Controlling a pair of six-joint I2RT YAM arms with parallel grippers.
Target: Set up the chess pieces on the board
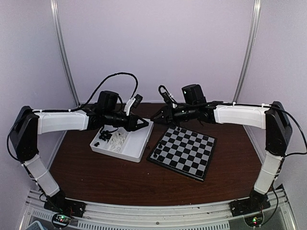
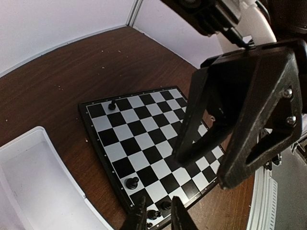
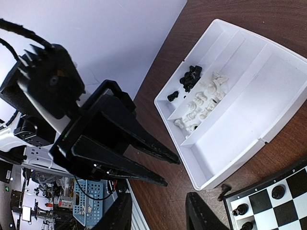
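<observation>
The chessboard (image 1: 184, 153) lies right of centre, with several black pieces (image 2: 132, 183) along one side and one at a corner. The white tray (image 1: 139, 139) holds black pieces (image 3: 191, 76) and white pieces (image 3: 206, 100) in compartments. My left gripper (image 1: 143, 123) and right gripper (image 1: 157, 117) hang in the air facing each other, above the gap between tray and board. Both stand open. Whether a small piece is between the left fingertips at the bottom of the left wrist view is unclear; none is visible there in the right fingers.
Bare wooden table (image 1: 120, 182) lies in front of tray and board. Pale walls enclose the back and sides. A small dark object (image 3: 223, 191) shows between tray and board.
</observation>
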